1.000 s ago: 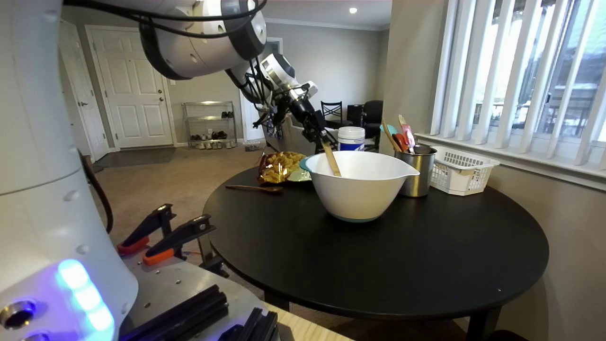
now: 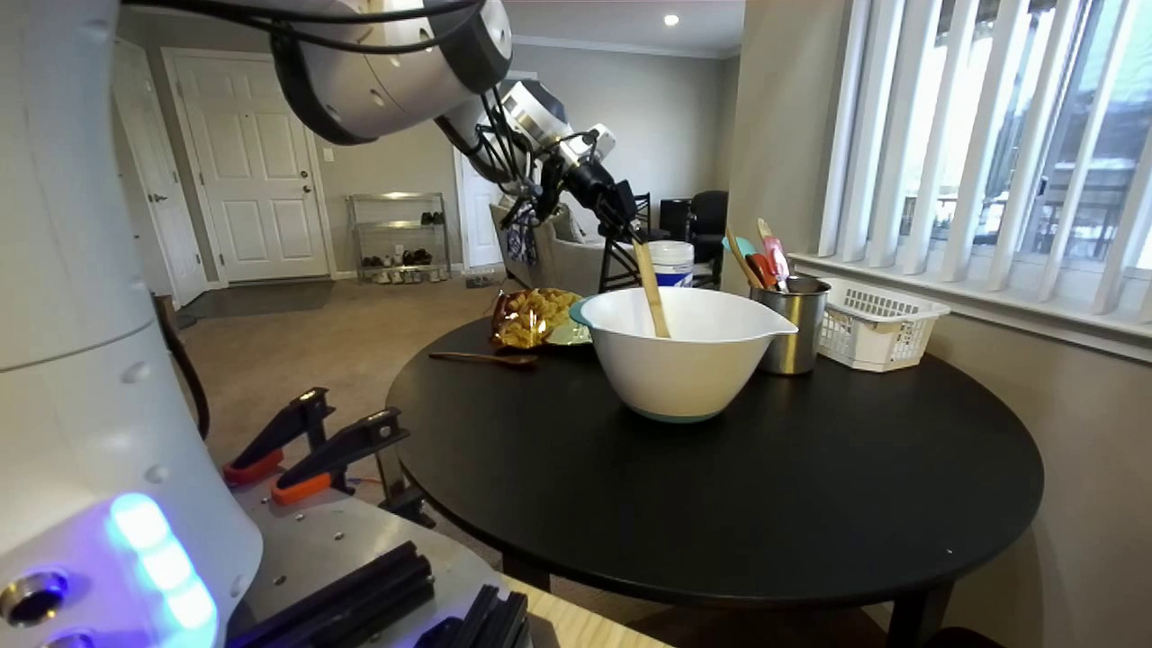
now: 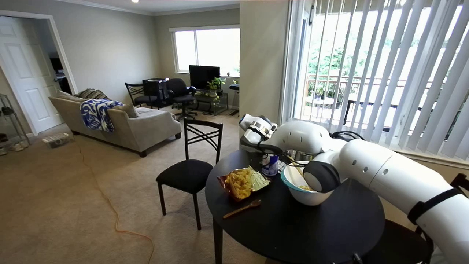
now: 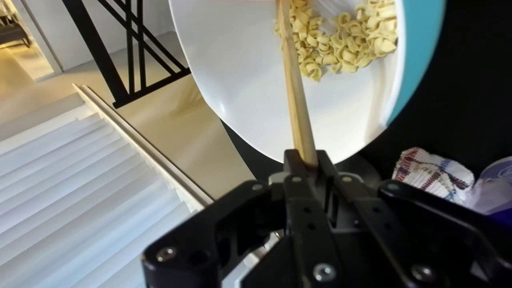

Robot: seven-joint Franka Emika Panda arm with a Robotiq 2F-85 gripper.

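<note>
My gripper is shut on the handle end of a light wooden utensil (image 4: 296, 98). The utensil slants down into a white mixing bowl (image 2: 691, 362) with a teal handle and base. Dry curled pasta (image 4: 343, 43) lies in the bowl, seen in the wrist view; the utensil's lower end runs out of that view. In exterior view 1 the gripper (image 2: 626, 221) hangs above the bowl's far rim. The robot arm partly covers the bowl (image 3: 303, 198) in exterior view 2.
Beside the bowl are an open bag of food (image 3: 242, 182) and a wooden spoon (image 3: 242, 208). A metal utensil holder (image 2: 791, 335), a white basket (image 2: 880, 329) and a white-lidded tub (image 2: 670, 259) stand close by. The front of the black table (image 2: 756, 508) is clear.
My gripper has risen a little and moved right in exterior view 1. The wooden utensil came with it and now stands more upright in the bowl, which has stayed in place.
</note>
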